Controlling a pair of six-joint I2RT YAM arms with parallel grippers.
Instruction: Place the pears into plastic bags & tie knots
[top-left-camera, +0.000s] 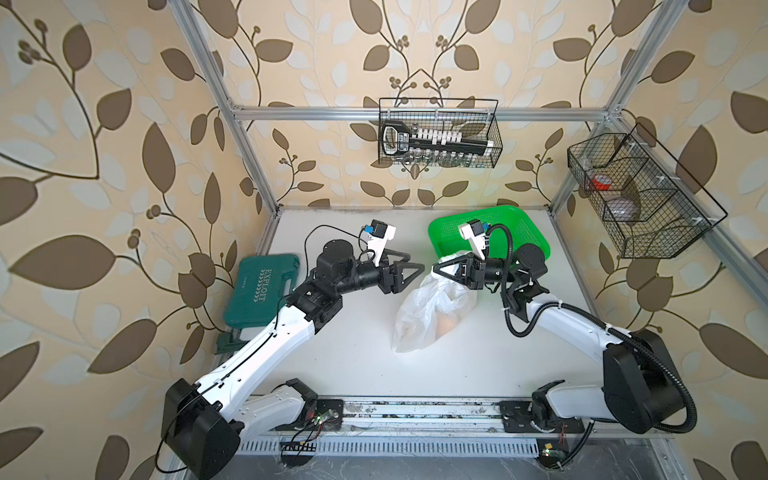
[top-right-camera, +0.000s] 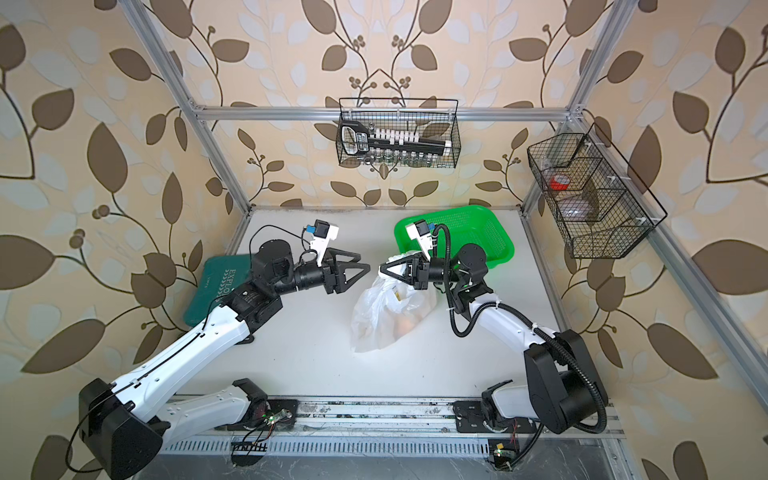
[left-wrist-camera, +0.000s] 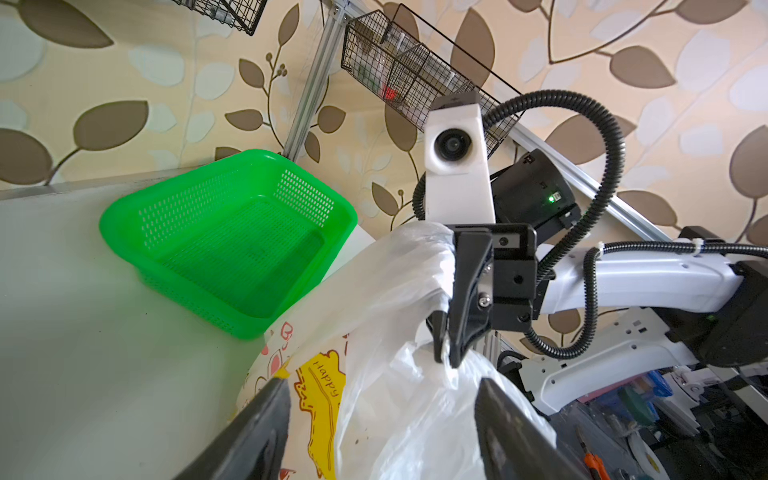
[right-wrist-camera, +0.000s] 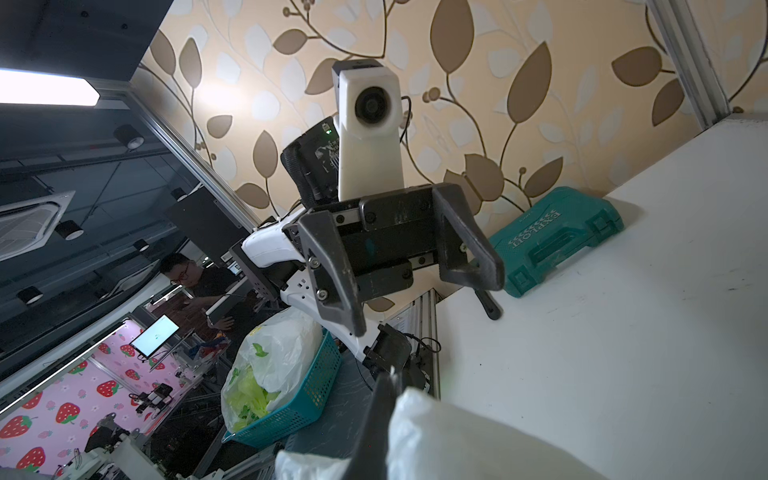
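A white plastic bag (top-left-camera: 420, 316) hangs and rests at mid-table, with a pale peach-coloured shape (top-right-camera: 405, 323) showing dimly through its side. My right gripper is shut on the bag's gathered upper part, pinching the thin film between its fingertips. Facing it across a small gap, my left gripper stands open with nothing between its fingers. In the left wrist view, the bag's printed yellow patch (left-wrist-camera: 322, 408) lies beyond the left fingers. Whether a knot exists in the film cannot be made out.
Behind the right gripper sits an empty green basket (left-wrist-camera: 232, 232). A teal tool case (top-left-camera: 260, 289) lies at the table's left edge. Bare white table surrounds the bag in front and to the left. One wire basket hangs on the back wall and another on the right wall.
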